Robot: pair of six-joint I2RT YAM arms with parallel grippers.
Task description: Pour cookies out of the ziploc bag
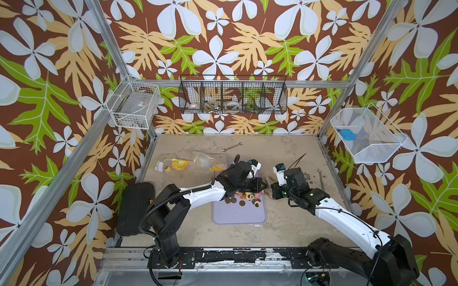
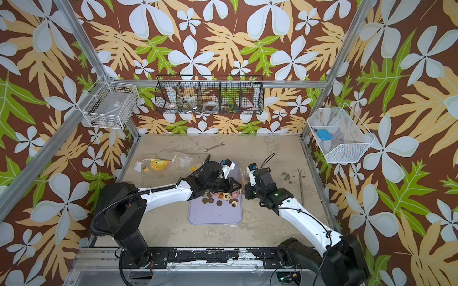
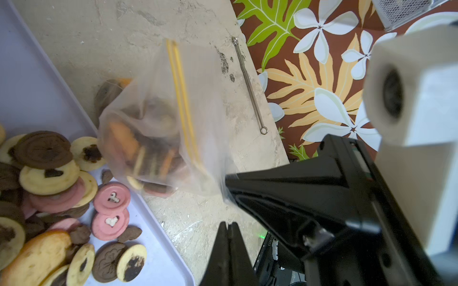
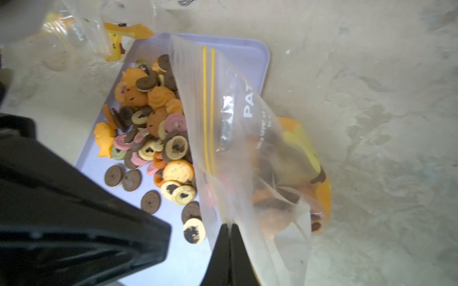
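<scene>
A translucent ziploc bag (image 4: 257, 181) with yellow seal strips still holds cookies and hangs beside the lavender tray (image 1: 238, 214). Many cookies (image 4: 157, 114) lie piled on the tray. My right gripper is shut on the bag's edge, seen in the right wrist view at the bottom of the bag. My left gripper is shut with nothing visible between its fingers, close to the bag and facing the right gripper over the tray's right side.
Empty crumpled bags (image 1: 181, 164) lie at the back left, wrenches (image 1: 231, 146) at the back and right, a black case (image 1: 131, 207) at the left. Wire baskets (image 1: 233, 100) hang on the frame. The table's front right is fairly clear.
</scene>
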